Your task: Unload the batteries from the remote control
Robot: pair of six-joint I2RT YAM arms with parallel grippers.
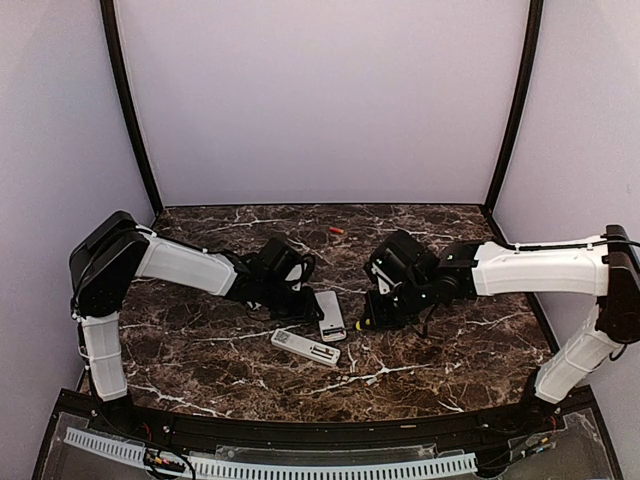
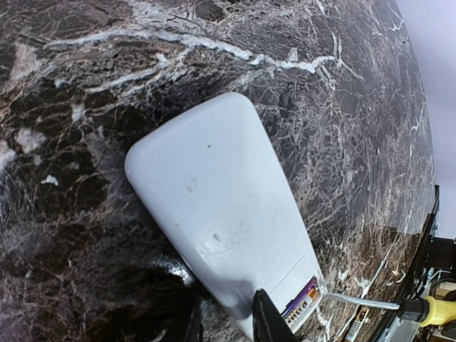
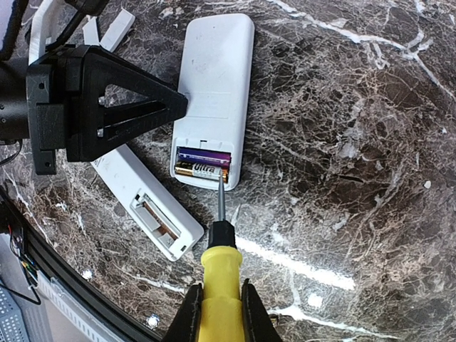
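The white remote control (image 3: pixel 214 71) lies back side up, its battery compartment uncovered. Inside sit a purple battery (image 3: pixel 203 155) and a black-and-gold battery (image 3: pixel 199 170) side by side. My right gripper is shut on a yellow-handled screwdriver (image 3: pixel 221 267), whose thin metal tip is at the right end of the black-and-gold battery. My left gripper is part open at the remote's left long edge, one finger over its back and the other beyond the edge. Whether it touches the remote I cannot tell.
Close by in front lies a second white remote (image 1: pixel 306 347), with an open compartment. A small red object (image 1: pixel 336 229) lies toward the back of the marble table. Thin pale pieces (image 3: pixel 116 30) lie behind the left gripper. The table to the right is mostly free.
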